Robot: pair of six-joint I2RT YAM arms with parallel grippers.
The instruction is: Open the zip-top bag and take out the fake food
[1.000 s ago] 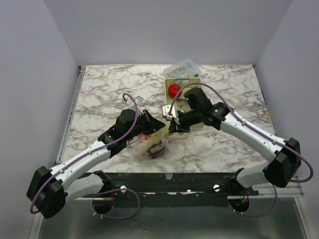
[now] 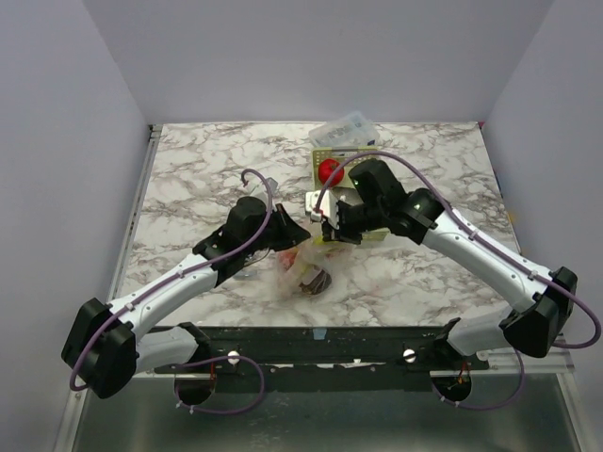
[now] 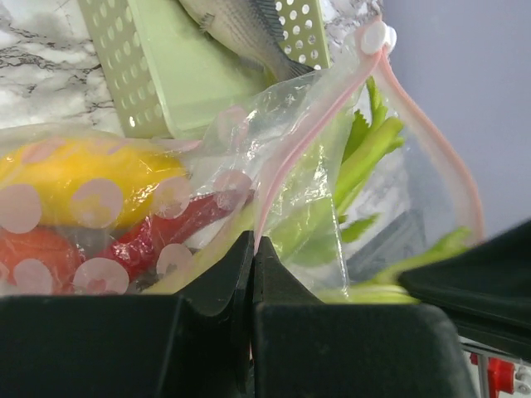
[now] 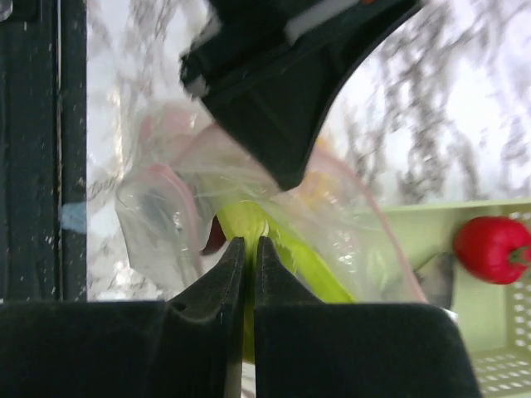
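The clear zip bag point(image 3: 290, 116) with pink dots and a pink zip edge stands open at its mouth. My left gripper is shut where the pink edge runs down between its fingertips. Through the film show a yellow item point(image 3: 91, 184), a red pepper-like piece point(image 3: 158, 240) and a round orange-red item point(image 3: 37, 257). Green leafy celery point(image 3: 369, 157) lies at the opening, partly outside the film. My right gripper is shut on its yellow-green stalk point(image 4: 242, 220), its tips inside the loose mouth. In the top view a dark item point(image 2: 317, 282) lies low in the bag.
Behind the bag is a pale green basket point(image 4: 415, 228) holding a red tomato-like item point(image 4: 489, 249) and a toy fish point(image 3: 236, 33). A clear plastic box point(image 2: 345, 129) stands farther back. Marble table is free to the left and right.
My left gripper has shifted slightly right, and the bag's lower part with the dark item has swung right too. The right gripper has moved up a little at the mouth.
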